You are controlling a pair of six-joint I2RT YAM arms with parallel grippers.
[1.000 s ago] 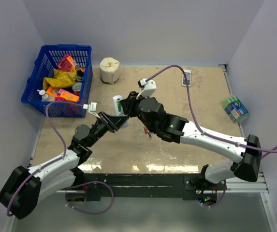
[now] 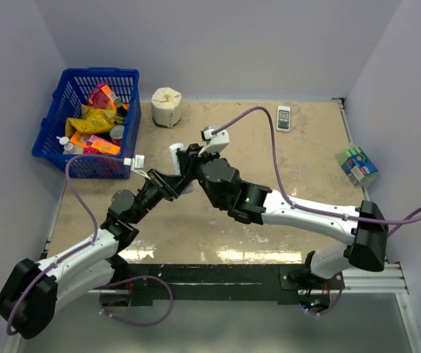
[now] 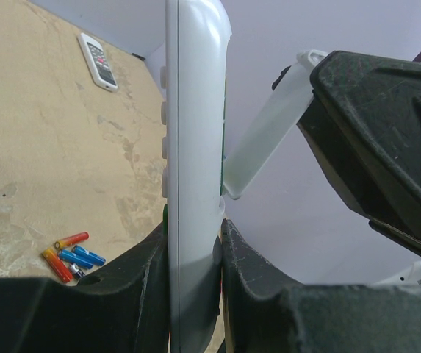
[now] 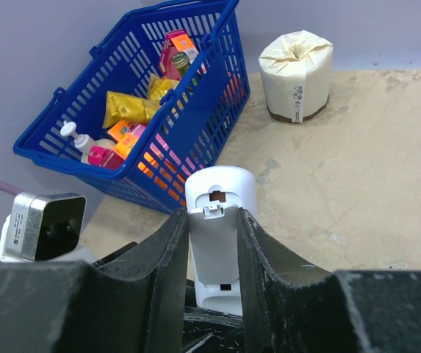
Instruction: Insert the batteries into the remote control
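Note:
A white remote [image 3: 195, 110] is held roughly level above the table, buttons down, with my left gripper [image 2: 179, 184] shut on its front part. My right gripper [image 2: 188, 158] is against its upper part, shut on the battery cover, which in the left wrist view tilts away from the remote's back. The inside of the remote is mostly hidden. Loose batteries [image 3: 67, 265] of red and blue lie on the table beyond, hidden under the right arm in the top view. Another white remote [image 2: 283, 118] lies at the back right.
A blue basket [image 2: 63, 110] of goods stands at the back left, beside a white roll [image 2: 166, 107]. A blue-green pack [image 2: 357, 166] is at the right edge. The table [image 2: 306, 162] is clear between the pack and the remote at the back right.
My right gripper and arm have moved slightly left over the last second, closer against the held remote. The left arm has shifted very slightly.

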